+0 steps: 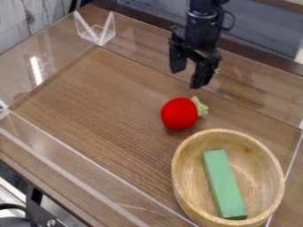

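Note:
A black robot arm (204,25) reaches down from the top centre, its open gripper (190,64) hanging over the wooden table behind a red round object (180,114) with a small green top, like a tomato or strawberry. Nothing shows between the fingers. A wooden-coloured bowl (187,168) at the lower right holds a green bar-shaped block (222,184).
A clear, wire-like holder (95,27) stands at the top left near the table's edge. The left and middle of the table (83,115) are otherwise bare. Dark cables lie at the lower left corner.

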